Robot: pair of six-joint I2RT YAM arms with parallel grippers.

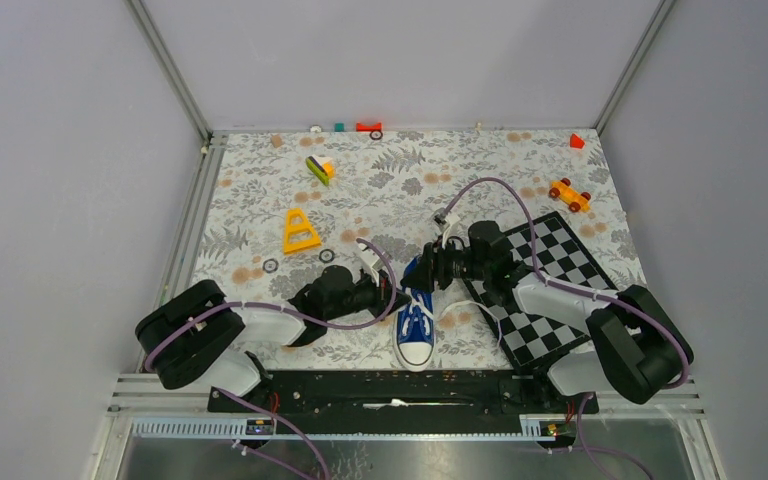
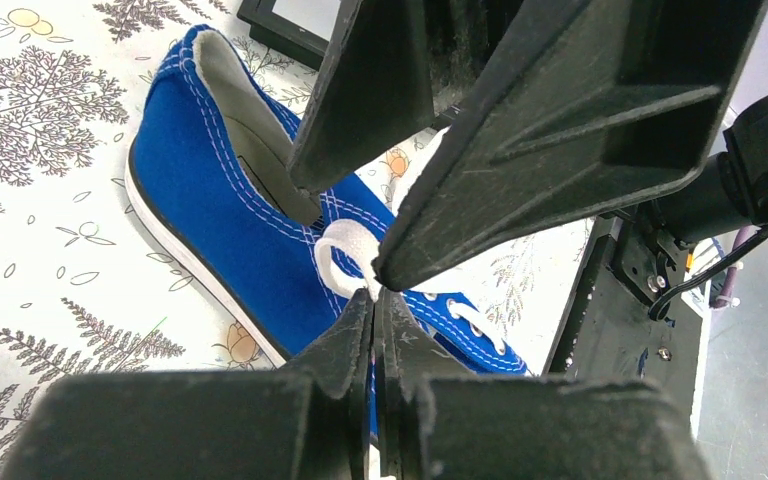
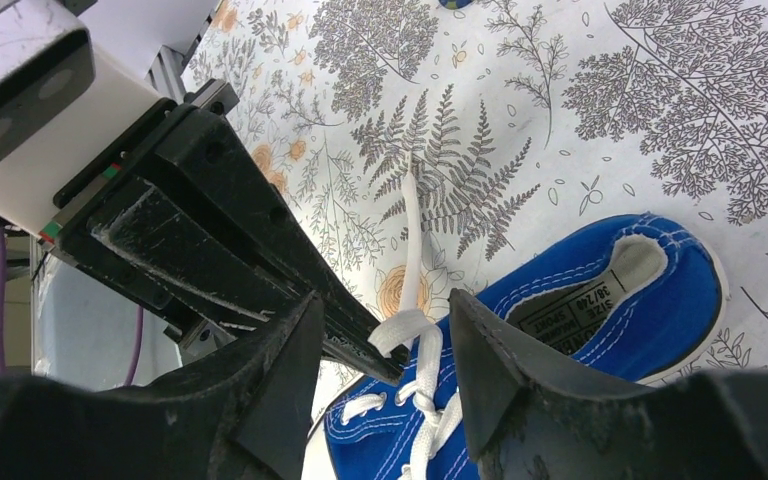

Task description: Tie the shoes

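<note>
A blue shoe [image 1: 415,325] with white laces lies toe toward the front edge of the table. My left gripper is shut at the lacing, with a white lace [image 2: 353,238] pinched at its fingertips and curling up in a small loop. Over that loop the right gripper stands open, one finger on each side of it. A knot [image 3: 423,400] of lace shows on the shoe's tongue in the right wrist view. One lace end [image 3: 412,215] stretches away past the left fingers across the cloth. Another lace [image 1: 475,304] trails to the right.
A checkered board [image 1: 550,290] lies under the right arm. Yellow triangle [image 1: 300,232], toy car [image 1: 569,195] and several small toys sit farther back. Both arms crowd close together over the shoe; the middle back of the table is clear.
</note>
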